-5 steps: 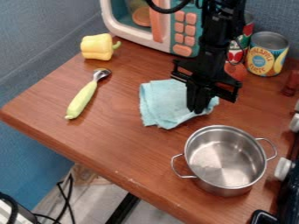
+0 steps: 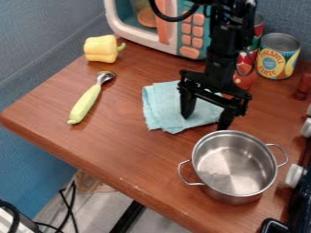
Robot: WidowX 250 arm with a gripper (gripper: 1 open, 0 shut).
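My black gripper (image 2: 205,111) is low over a folded light-blue cloth (image 2: 165,107) on the wooden table, its fingers spread apart, one over the cloth's middle and the other reaching to its right edge. Whether it touches the cloth is unclear. A steel pot (image 2: 234,168) with two handles sits just in front of the cloth.
A yellow pepper (image 2: 101,48) and a utensil with a pale-green handle (image 2: 85,103) lie at left. A toy microwave (image 2: 145,23), several cans (image 2: 278,56) and a red bottle (image 2: 304,87) stand at the back and right. The table's front left is clear (image 2: 97,136).
The gripper was together at the cloth's right; now it is open, fingers apart. The cloth lies flatter than a second ago.
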